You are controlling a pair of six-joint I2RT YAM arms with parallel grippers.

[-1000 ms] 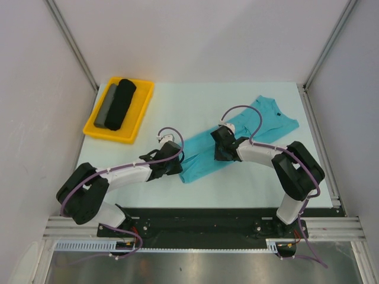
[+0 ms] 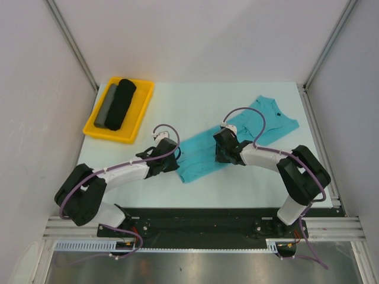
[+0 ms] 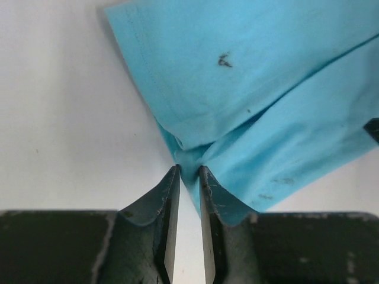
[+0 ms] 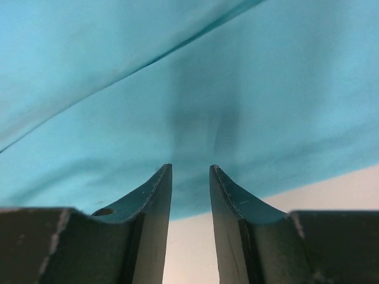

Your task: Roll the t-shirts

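A light blue t-shirt (image 2: 204, 168) lies folded lengthwise into a long strip, running diagonally across the white table from lower middle to upper right. At its lower left end stands my left gripper, its fingers slightly apart over the edge of the cloth; no cloth shows clasped between them. My right gripper is over the middle of the strip near its lower edge, fingers apart with a gap and nothing held. In the left wrist view a small dark mark (image 3: 224, 60) shows on the shirt's upper layer.
A yellow tray (image 2: 135, 126) at the back left holds a black roll (image 2: 121, 105) and a grey roll (image 2: 106, 106) side by side. White table is clear at the back middle and along the front.
My left gripper has shifted slightly left, toward the very end of the shirt. My right gripper has moved a little to the right. The shirt lies about the same.
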